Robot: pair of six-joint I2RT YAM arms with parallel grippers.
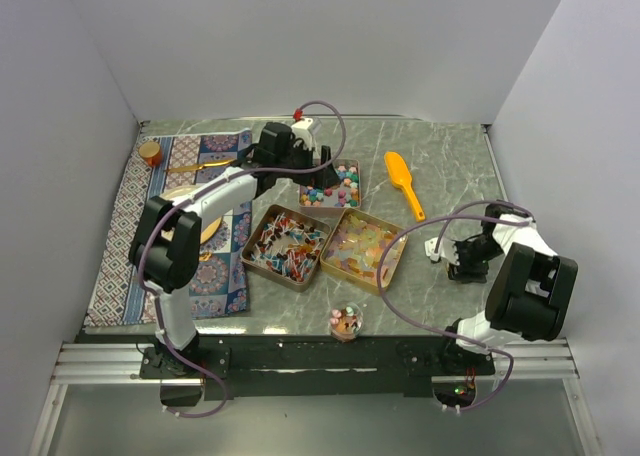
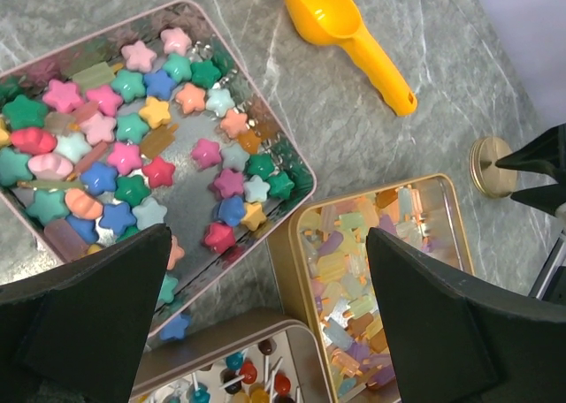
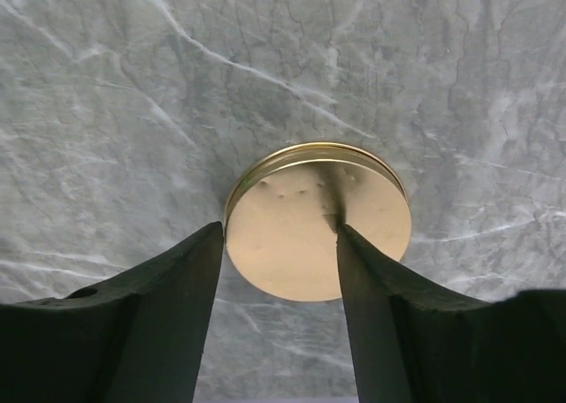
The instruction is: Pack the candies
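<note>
In the left wrist view a box of star candies (image 2: 190, 210) lies below my left gripper, whose fingers stand wide open with nothing between them. Beside it are a box of gummy candies (image 2: 305, 219) and a box of lollipops (image 2: 152, 368). Over on the right, my right gripper is at a round gold lid (image 3: 292, 262) on the table. One fingertip (image 3: 212, 235) meets the lid's left edge; the other overlaps its face, with a shadow there. The fingers are part closed; whether they grip the lid, I cannot tell.
A yellow scoop (image 1: 402, 181) lies behind the boxes, and a clear jar (image 1: 345, 322) with candies stands at the front edge. At the left, a patterned cloth (image 1: 110, 236) carries a plate (image 1: 212, 228) and an orange cup (image 1: 150, 153). Tubes loop over the table.
</note>
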